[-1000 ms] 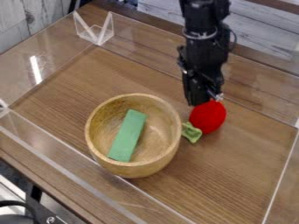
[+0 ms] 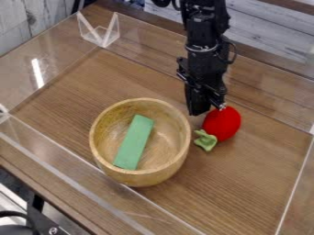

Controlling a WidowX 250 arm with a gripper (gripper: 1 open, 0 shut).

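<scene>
My gripper point(image 2: 203, 115) is low at the far side of a red object with a green top point(image 2: 221, 123), partly over it; whether its fingers hold it is hard to tell. The red object lies on the wooden table just right of a wooden bowl point(image 2: 113, 124). A green block point(image 2: 132, 142) lies inside the bowl.
A clear wire or plastic piece point(image 2: 99, 27) stands at the table's back left. The table's left, back and lower right are mostly bare. Dark cables show at the lower left corner.
The gripper has come lower, down beside the red object, which appears shifted slightly to the right.
</scene>
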